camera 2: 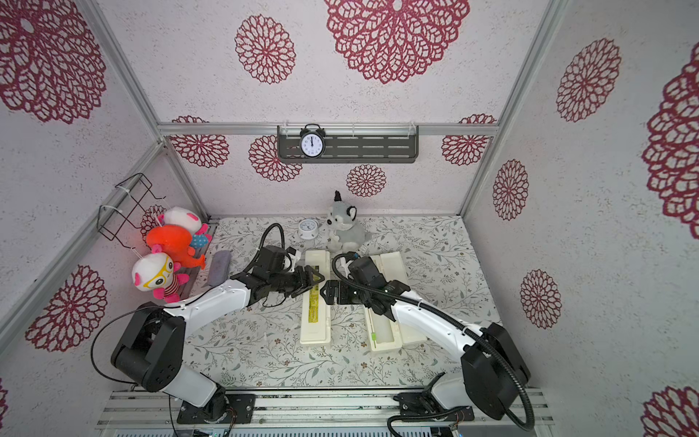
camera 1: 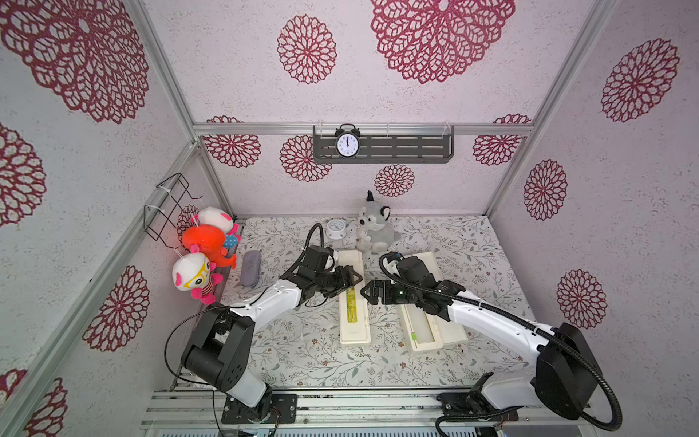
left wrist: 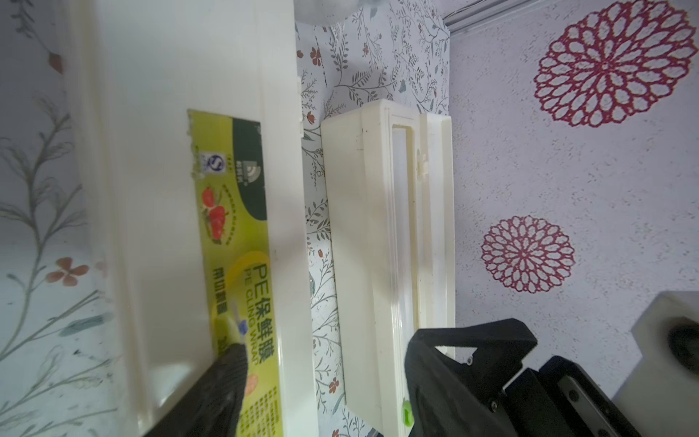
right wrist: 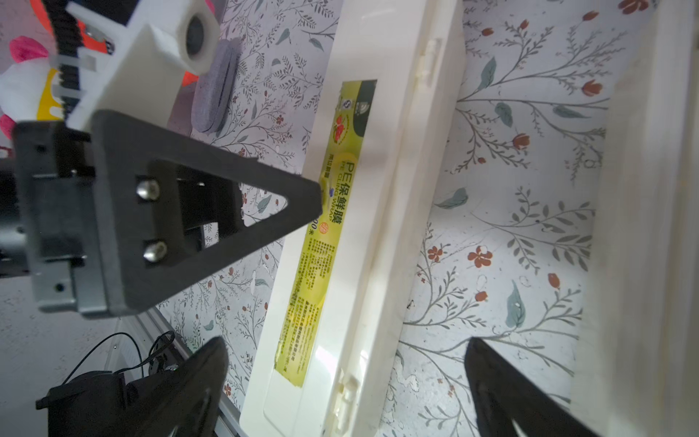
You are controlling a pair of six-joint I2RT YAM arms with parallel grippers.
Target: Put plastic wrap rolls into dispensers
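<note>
A white dispenser with a yellow cling-wrap label [right wrist: 309, 298] lies lengthwise in the middle, lid down. My left gripper [camera 1: 348, 276] is low over its top; in the left wrist view its fingers flank the label area, apart. My right gripper [camera 1: 371, 291] stands open just right of that dispenser, nothing seen between its fingers. A second white dispenser [camera 2: 397, 266] lies open to the right, partly under my right arm, with a small green piece [camera 1: 413, 336] at its near end.
A grey plush dog [camera 1: 375, 233] and a small white clock [camera 1: 335, 228] sit at the back. A grey oblong item [camera 1: 249, 268] and plush toys [camera 1: 196, 276] are at the left. The table's right side is fairly clear.
</note>
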